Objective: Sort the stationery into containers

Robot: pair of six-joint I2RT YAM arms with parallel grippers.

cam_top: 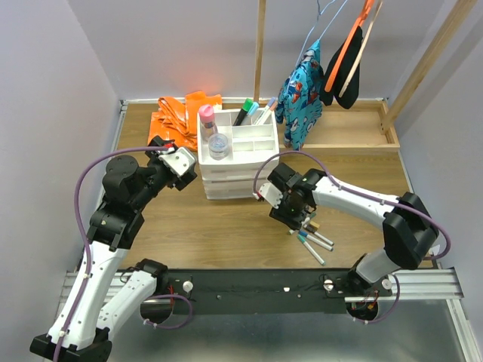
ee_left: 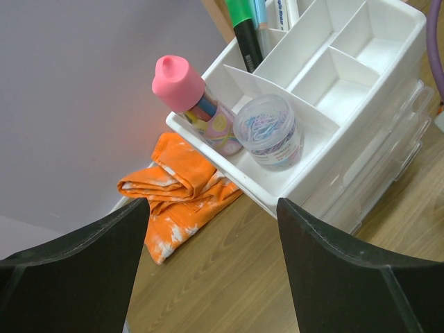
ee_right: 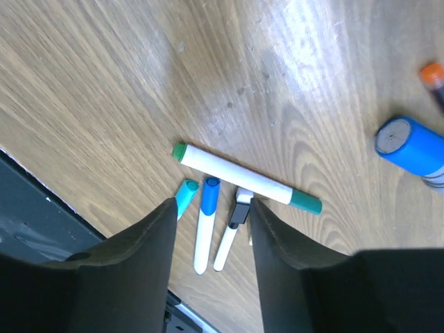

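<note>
Several markers lie loose on the table under my right gripper, whose fingers stand apart with nothing gripped. In the right wrist view a green-ended white marker [ee_right: 236,172] lies crosswise; a blue-capped marker [ee_right: 207,215], a teal-capped one [ee_right: 186,194] and a black-and-white one [ee_right: 237,220] lie below it. The white organizer [cam_top: 238,164] stands at the back centre. It holds a pink-topped bottle [ee_left: 191,94], a clear tub of paper clips [ee_left: 269,132] and upright pens such as a black marker with green cap [ee_left: 246,38]. My left gripper is open and empty, left of the organizer.
An orange cloth [cam_top: 179,117] lies behind the organizer's left side. A blue cylinder [ee_right: 411,146] and an orange-tipped object [ee_right: 433,75] lie on the table. Patterned bags [cam_top: 303,94] hang at the back. The table's front left is clear.
</note>
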